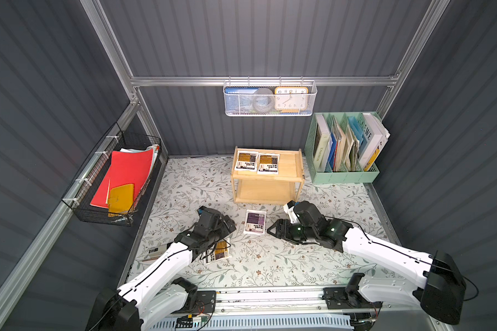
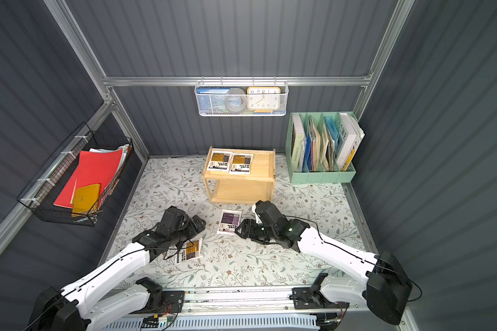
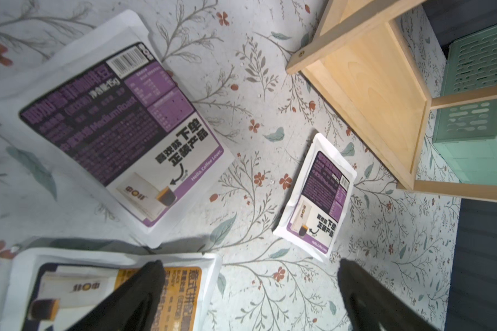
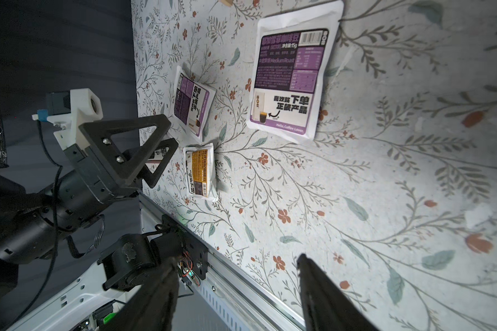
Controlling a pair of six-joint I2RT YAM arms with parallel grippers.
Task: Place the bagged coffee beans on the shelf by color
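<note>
Two yellow-labelled coffee bags [image 1: 246, 160] [image 1: 268, 163] lie side by side on the top board of the wooden shelf [image 1: 290, 160]. A purple-labelled bag [image 1: 254, 221] lies flat on the table in front of it. Another purple bag [image 3: 127, 121] and a yellow bag [image 3: 165, 292] show close by in the left wrist view; that yellow bag [image 2: 190, 251] is partly under the left arm. My left gripper is open above the table, nothing between its fingers. My right gripper also stands open and empty, just right of the front purple bag.
The shelf's lower board [image 1: 266, 192] is empty. A green file holder [image 1: 345, 176] stands at the back right. A black wire basket [image 1: 88, 215] hangs on the left, and a white mesh basket [image 1: 240, 104] on the back wall. Table right of the shelf is clear.
</note>
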